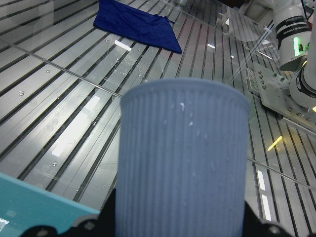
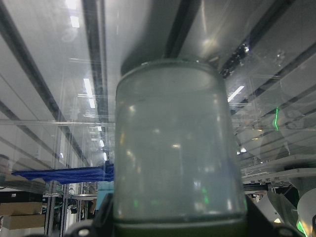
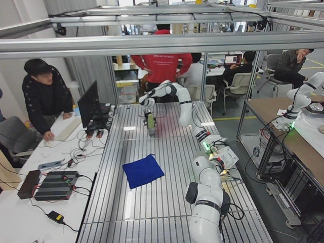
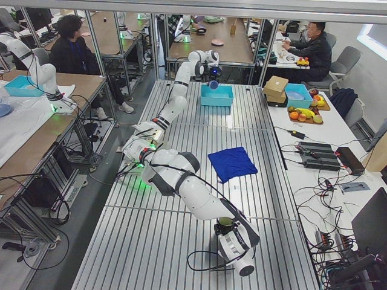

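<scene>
A blue ribbed cup (image 1: 181, 153) fills the middle of the left wrist view; my left gripper is shut on it, above the rim of a light-blue bin (image 4: 216, 101) at the far end in the camera right view. My right gripper (image 4: 225, 228) is shut on a green cylindrical container (image 3: 151, 121), a bottle or jar, held low over the slatted table. In the right wrist view its translucent end (image 2: 177, 143) is large. A dark blue cloth (image 3: 143, 171) lies flat mid-table.
The slatted metal table (image 3: 124, 202) is mostly clear. A side desk (image 4: 308, 199) holds electronics, cables, boxes and trays of fruit. Aluminium posts and overhead beams frame the workspace.
</scene>
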